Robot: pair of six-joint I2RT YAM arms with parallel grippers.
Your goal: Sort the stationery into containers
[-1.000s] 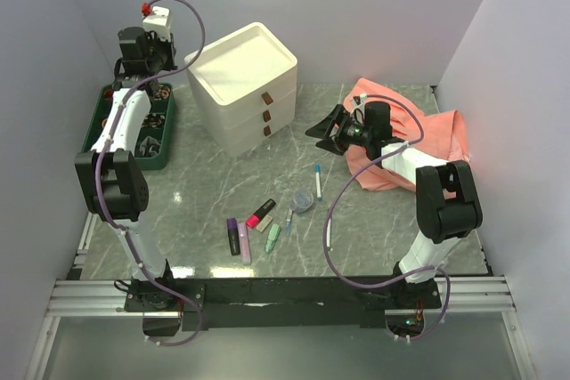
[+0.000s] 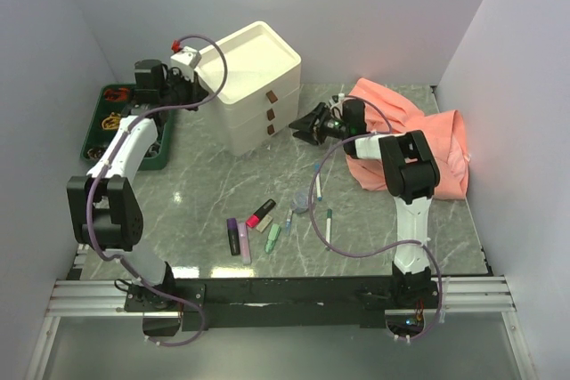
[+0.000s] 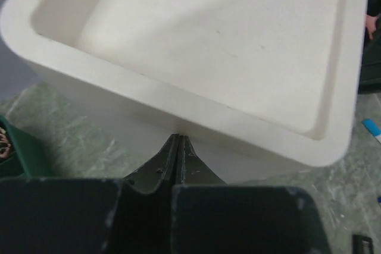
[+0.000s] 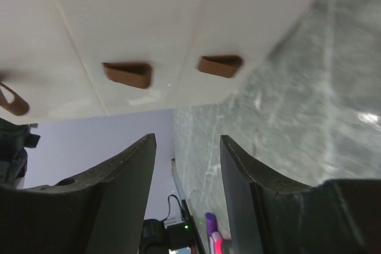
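Note:
A white three-drawer cabinet with brown pull tabs stands at the back centre, its tray-like top empty. Against or very close to its left side is my left gripper, shut, with nothing showing between its fingers. My right gripper faces the drawer fronts, fingers parted and empty; the lower tabs lie ahead of it in the right wrist view. On the table rest a purple-capped dark marker, a pink marker, a red-and-black marker, a green marker and several slim pens.
A green divided bin holding small items sits at the left, partly under my left arm. A pink cloth lies crumpled at the right, beneath the right arm. Near a round clear object, the middle of the table is mostly free.
My left gripper has come forward and right, up to the cabinet's side, and the cabinet has shifted slightly right. The right gripper has moved left toward the drawer fronts, its fingers closer together.

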